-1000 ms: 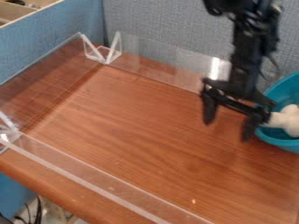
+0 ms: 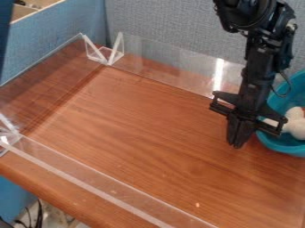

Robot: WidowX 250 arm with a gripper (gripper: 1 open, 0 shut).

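Note:
My black gripper [image 2: 236,137] hangs low over the wooden board at the right, beside a teal bowl [image 2: 286,149] at the right edge. Its fingers are shut together, with nothing visible between them. A whitish object [image 2: 295,126] lies in the bowl, partly cut off by the frame and partly behind the gripper.
A wooden board [image 2: 131,142] with clear plastic walls fills the middle and is bare. White corner brackets [image 2: 105,53] stand at the back left and left edge. Grey and blue padded walls surround it, and cables lie at the bottom left.
The gripper's fingers have gone from spread apart to shut. The arm moved slightly right from a second ago. The bowl and board look unchanged.

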